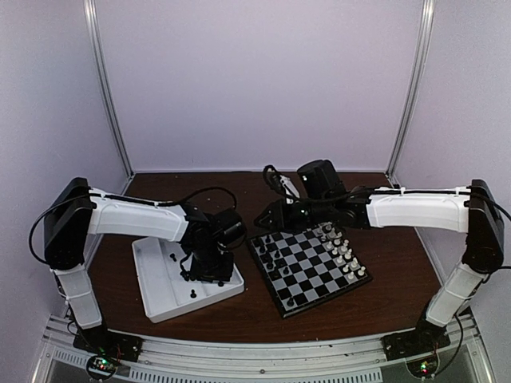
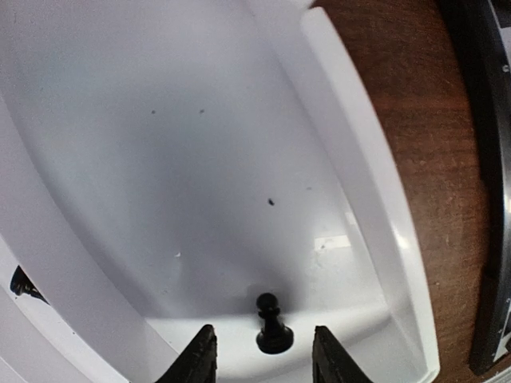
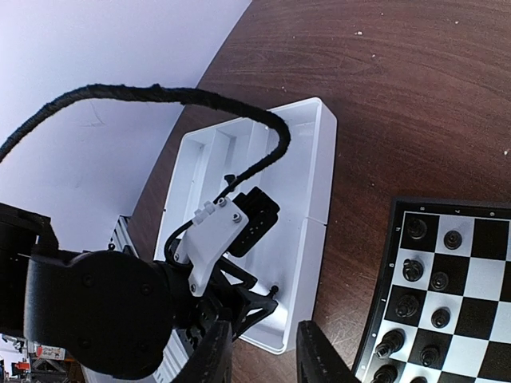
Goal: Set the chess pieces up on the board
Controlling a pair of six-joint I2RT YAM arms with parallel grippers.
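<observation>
In the left wrist view a small black pawn (image 2: pixel 274 337) is on the floor of the white tray (image 2: pixel 391 231), between the spread fingers of my left gripper. That gripper is open; whether its fingers touch the pawn I cannot tell. My right gripper stands open with nothing between its fingers, near the far left corner of the chessboard (image 1: pixel 307 307). Black pieces stand in two rows along the board's left side, among them a black pawn (image 3: pixel 453 240). White pieces (image 1: pixel 349 267) line its right side.
Other black pieces lie in the tray, one (image 1: pixel 193 294) near its front edge and one (image 2: pixel 28 285) beyond a divider. A strip of bare brown table (image 3: pixel 351 215) separates tray and board. Both forearms reach inward above the table.
</observation>
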